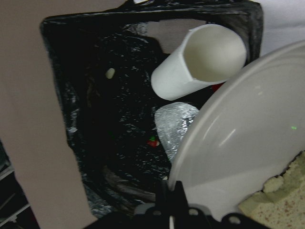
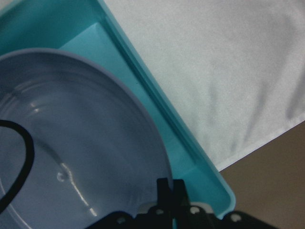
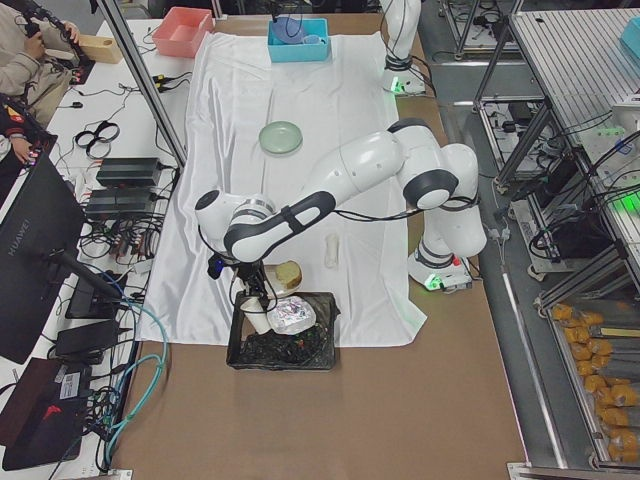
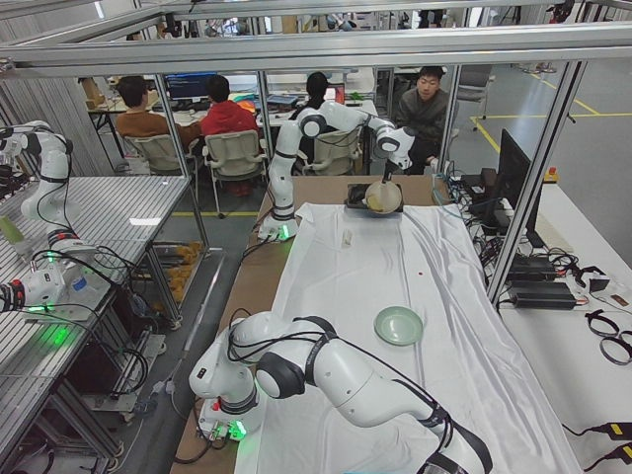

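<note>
My left gripper is shut on the rim of a white plate (image 1: pixel 233 129) carrying a piece of bread (image 1: pixel 281 205), held over the near edge of a black bin (image 3: pixel 280 350). The bin holds a white cup (image 1: pixel 169 76), crumpled foil (image 1: pixel 171 121) and small scraps. In the right wrist view my right gripper is shut on the rim of a blue-grey round dish (image 2: pixel 86 133) above a teal tray (image 3: pixel 297 52).
A green plate (image 3: pixel 280 137) lies mid-cloth, and a pale elongated item (image 3: pixel 331 250) lies near the left arm. A pink tray (image 3: pixel 183 30) sits on the side desk. The cloth (image 3: pixel 220 120) is largely clear.
</note>
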